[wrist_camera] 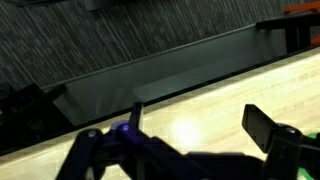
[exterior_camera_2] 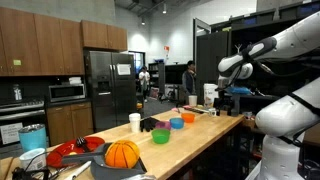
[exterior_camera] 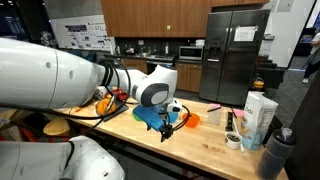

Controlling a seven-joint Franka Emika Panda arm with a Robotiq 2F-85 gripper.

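My gripper (exterior_camera: 165, 133) hangs over the near edge of the wooden table in exterior view 1. In exterior view 2 the gripper (exterior_camera_2: 241, 95) is at the far right end. Its two dark fingers stand wide apart in the wrist view, open, with only bare tabletop (wrist_camera: 195, 130) between and below them. An orange bowl (exterior_camera_2: 176, 123), a blue bowl (exterior_camera_2: 188, 117) and a green bowl (exterior_camera_2: 160, 137) sit along the table, away from the gripper. The arm partly hides the bowls in exterior view 1, where the orange bowl (exterior_camera: 192, 121) shows behind the gripper.
An orange ball (exterior_camera_2: 123, 154), a red plate (exterior_camera_2: 78, 148) and a white cup (exterior_camera_2: 134, 119) occupy the table's other end. A bag (exterior_camera: 257, 120), a white container (exterior_camera: 233, 140) and a dark cylinder (exterior_camera: 276, 156) stand right of the gripper. Bare wood lies between.
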